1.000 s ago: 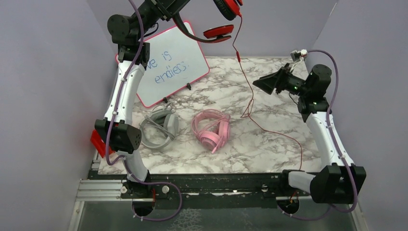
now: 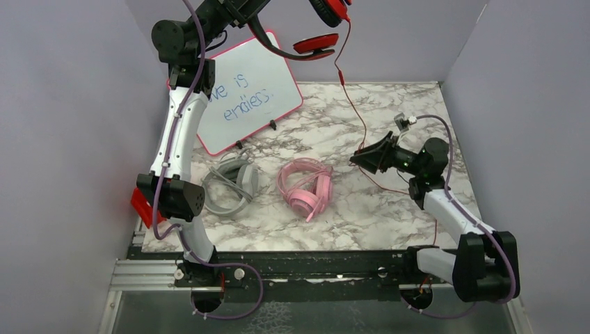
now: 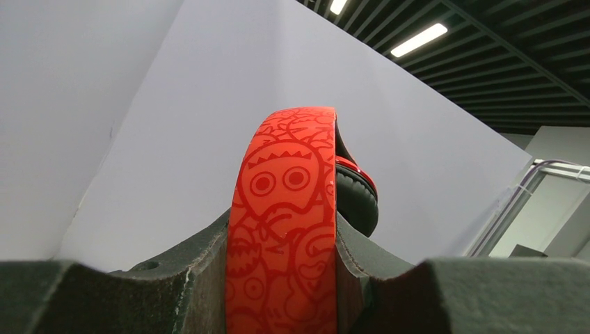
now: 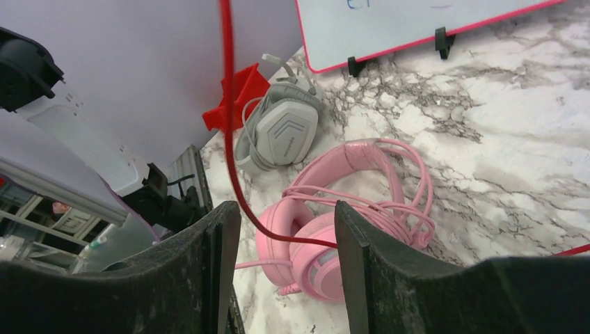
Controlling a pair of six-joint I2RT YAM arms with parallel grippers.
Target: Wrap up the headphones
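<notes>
Red-and-black headphones [image 2: 314, 46] hang raised at the top of the top view; my left gripper is shut on their patterned red band [image 3: 281, 195]. Their thin red cord [image 2: 353, 104] dangles to the table. My right gripper [image 2: 359, 157] is low beside the cord at the table's right half. In the right wrist view the cord [image 4: 292, 238] crosses between the parted fingers of this gripper, which is part open.
Pink headphones [image 2: 320, 191] and grey headphones [image 2: 247, 184] lie with coiled cables on the marble table [image 2: 292, 236]. A whiteboard [image 2: 243, 125] stands at the back left, a red object [image 2: 142, 205] at the left edge.
My right gripper has moved left and down from the right side to the red cord, the cord's lower part staying in place. The left arm holds still with the headphones.
</notes>
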